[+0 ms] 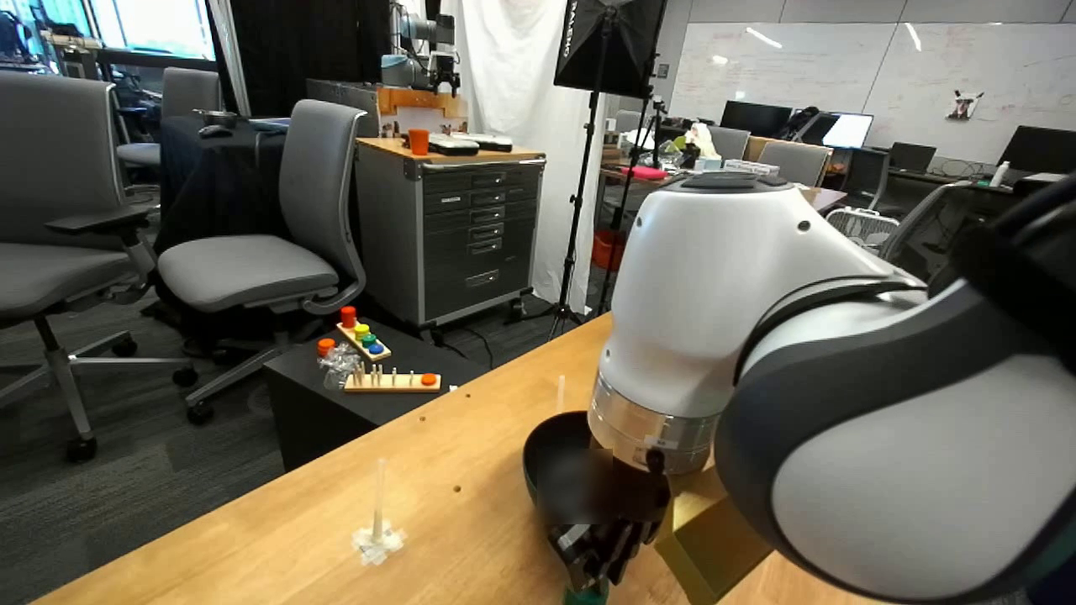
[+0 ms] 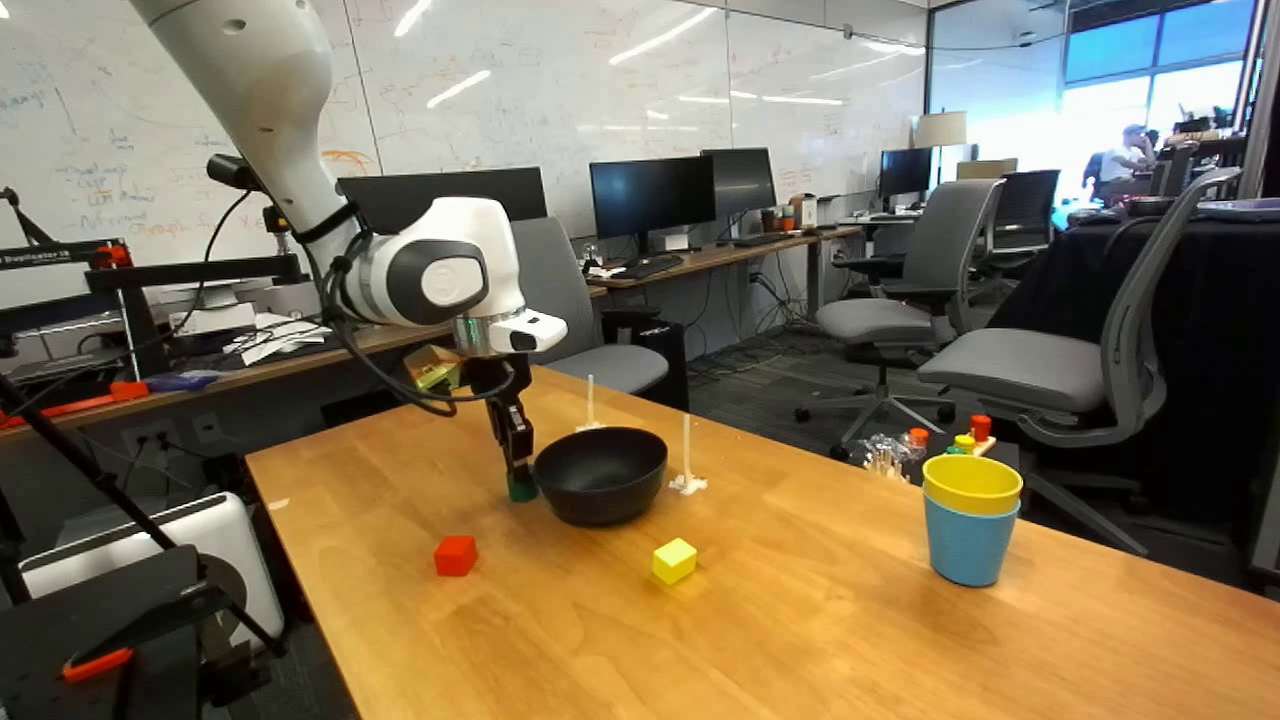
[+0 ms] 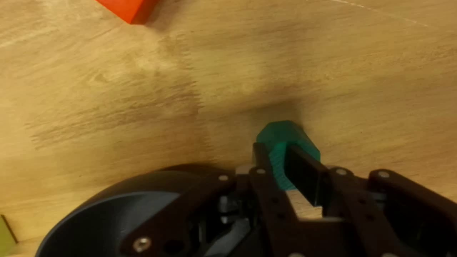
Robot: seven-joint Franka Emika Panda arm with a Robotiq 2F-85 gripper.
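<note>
A green block [image 3: 279, 132] sits between the two dark fingers of my gripper, which is shut on it. In exterior view 2 the gripper [image 2: 519, 470] points down close to the tabletop, just left of a black bowl [image 2: 600, 480], with the green block [image 2: 522, 490] at its tips. Whether the block touches the table is hard to tell. The bowl [image 3: 109, 218] fills the lower left of the wrist view, partly behind the gripper. Exterior view 1 catches only a bit of the green block [image 1: 588, 594] at its bottom edge.
On the table, a red cube [image 2: 455, 556] and a yellow cube [image 2: 674, 560] stand in front of the bowl. A yellow cup [image 2: 973, 482] is stacked in a blue cup [image 2: 969, 540] at the right. Two thin upright sticks [image 2: 687, 450] rise behind the bowl. Much of the front table is bare.
</note>
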